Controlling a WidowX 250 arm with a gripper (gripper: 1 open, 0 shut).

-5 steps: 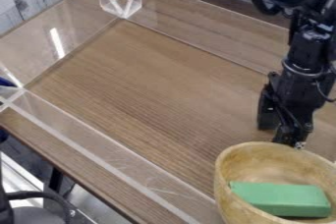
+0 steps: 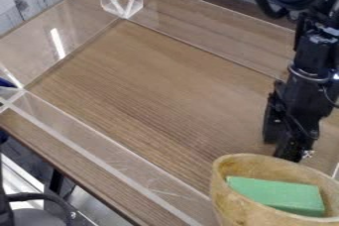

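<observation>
The black gripper (image 2: 288,131) reaches down along the right edge, its tip low over the tabletop just behind a tan bowl (image 2: 236,210). A green block (image 2: 276,195) sits inside that bowl. The gripper's fingers are dark and bunched together, so I cannot tell how far apart they stand or whether anything is between them.
The wooden table (image 2: 139,86) is mostly bare, bordered by clear acrylic walls. A clear bracket (image 2: 121,2) stands at the back left. Dark equipment (image 2: 27,210) is at the lower left, beyond the table's edge.
The gripper has shifted slightly to the right. The bowl and green block appear slightly left of where they were.
</observation>
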